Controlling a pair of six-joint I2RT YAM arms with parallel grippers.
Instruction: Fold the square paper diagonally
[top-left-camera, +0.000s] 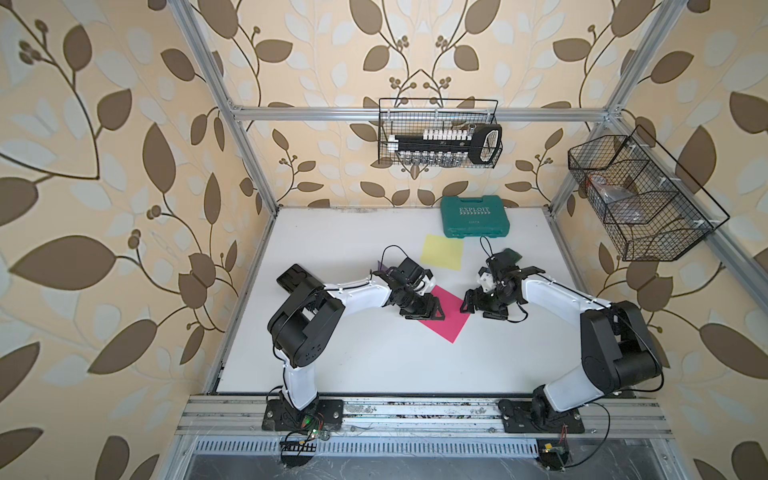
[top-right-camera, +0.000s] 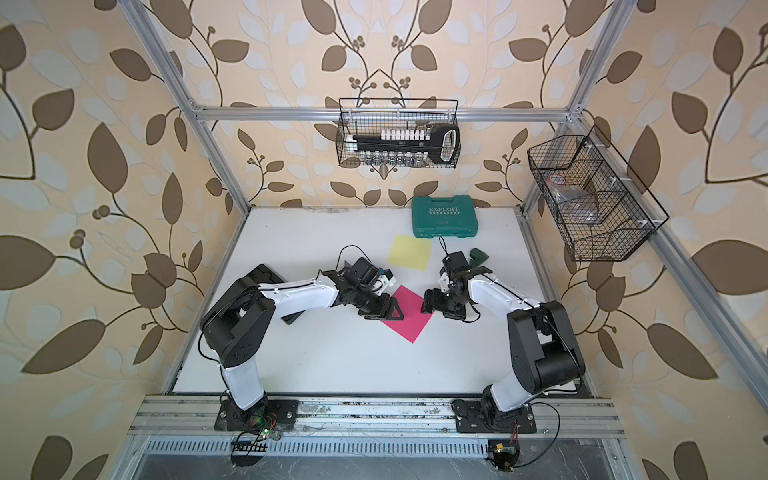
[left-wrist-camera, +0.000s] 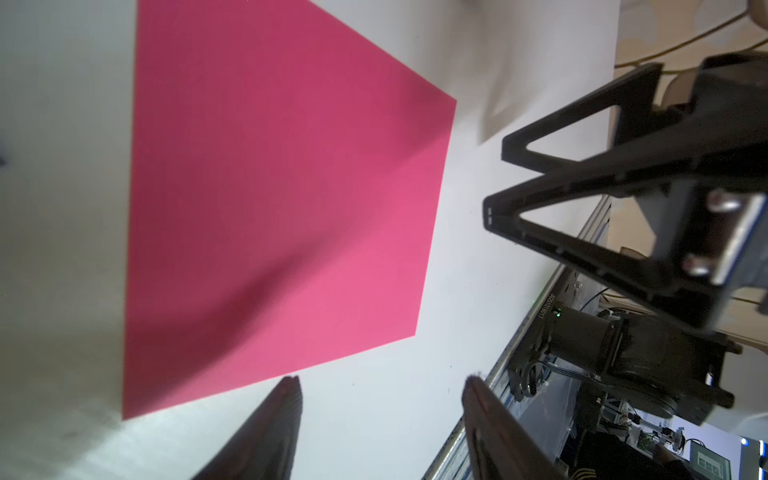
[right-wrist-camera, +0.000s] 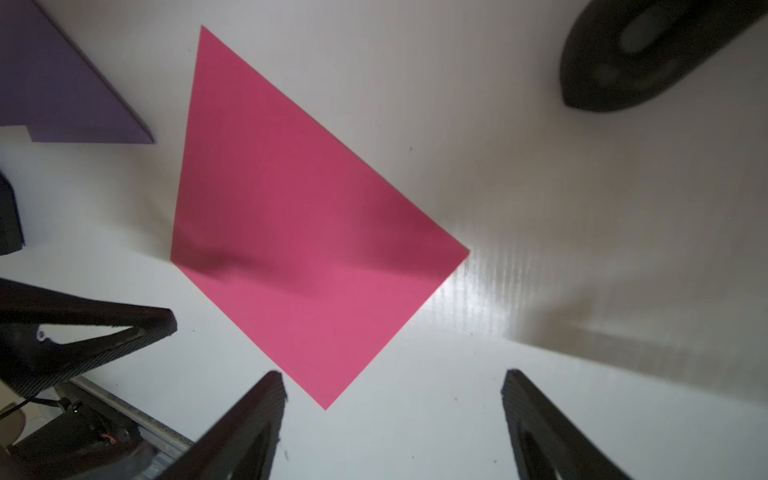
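Note:
The square red-pink paper (top-left-camera: 451, 313) lies flat and unfolded on the white table, turned corner toward me. My left gripper hangs over the paper's left side, open, with the paper in view beyond its fingertips and nothing between them. My right gripper stands over the paper's right side, its fingers apart and empty; in the right wrist view the paper's near corner lies just beyond the left finger.
A yellow sheet (top-left-camera: 441, 251) and a green case (top-left-camera: 474, 216) lie behind. A purple paper (right-wrist-camera: 68, 96) sits by the left arm, a dark green object (top-right-camera: 478, 257) at right, a black object (top-left-camera: 293, 278) at far left. The front table is clear.

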